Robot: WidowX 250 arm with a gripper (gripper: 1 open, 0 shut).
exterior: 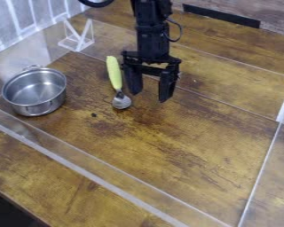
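Observation:
My black gripper (151,82) hangs over the wooden table, upright, with its fingers spread open and nothing visible between them. Just left of it lies a yellow-green handled utensil (114,71) with a metal round end pointing toward the front. At the left stands an empty metal pot (33,91).
The wooden table (169,168) is clear to the right and in front. A white frame-like object (75,37) sits at the back left, and pale edges border the left and right.

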